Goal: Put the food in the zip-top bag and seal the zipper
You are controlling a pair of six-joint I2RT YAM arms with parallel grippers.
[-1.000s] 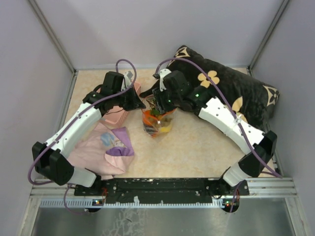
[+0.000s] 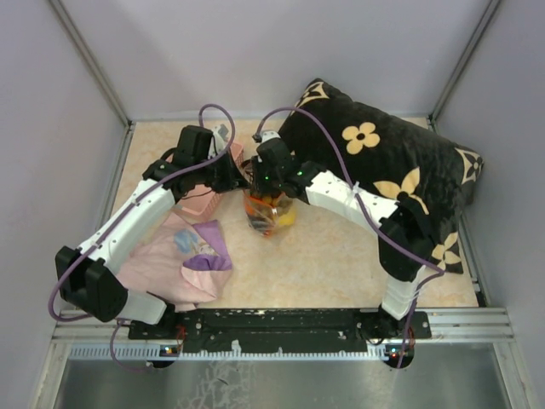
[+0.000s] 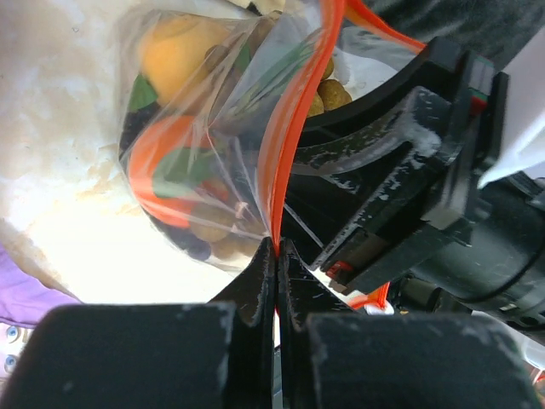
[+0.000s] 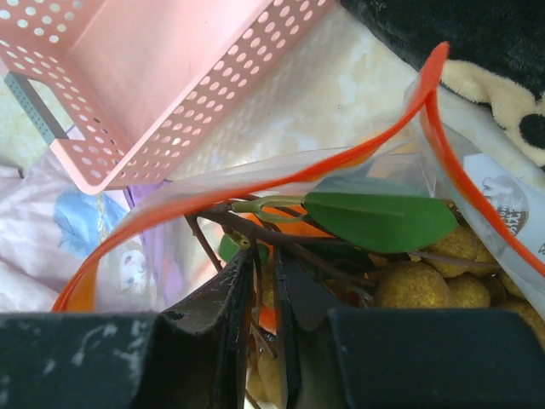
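Observation:
A clear zip bag (image 2: pixel 271 228) with an orange zipper edge (image 4: pixel 358 153) stands open at mid-table, food inside it. Through its film show an orange piece (image 3: pixel 156 162), a yellow one (image 3: pixel 179 55) and several brown round ones (image 4: pixel 413 288). My left gripper is shut on the bag's orange rim at one side. Inside the mouth, my right gripper is shut on a thin brown stem (image 4: pixel 258 298). A green leaf (image 4: pixel 379 220) and dark stems lie across the opening just beyond its fingers. From above, the arms cover part of the mouth.
Behind the left gripper is a pink perforated basket (image 4: pixel 209 85), empty where it shows. Pink and purple cloth (image 2: pixel 183 264) lies at left. A large dark flowered cushion (image 2: pixel 375 141) fills the back right. Bare table (image 2: pixel 341 273) lies in front.
My right gripper has moved left across the bag's mouth, closer to the left gripper. The green seen in the mouth from above is now covered. The left arm has stayed put.

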